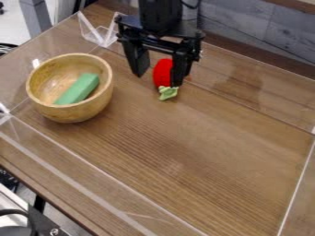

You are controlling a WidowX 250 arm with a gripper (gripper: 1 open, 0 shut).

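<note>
My black gripper [159, 57] hangs over the back middle of the wooden table, open, its two fingers pointing down. Just below it, partly behind the right finger, a red object [164, 77] with a pale green part [169, 93] lies on the table. At the left stands a wooden bowl [53, 71] holding a green oblong object [79, 88].
A clear, angular plastic item [99, 31] lies at the back left. The wooden table [209, 166] is bare across the front and right. Its back edge runs along a grey plank surface at the top right.
</note>
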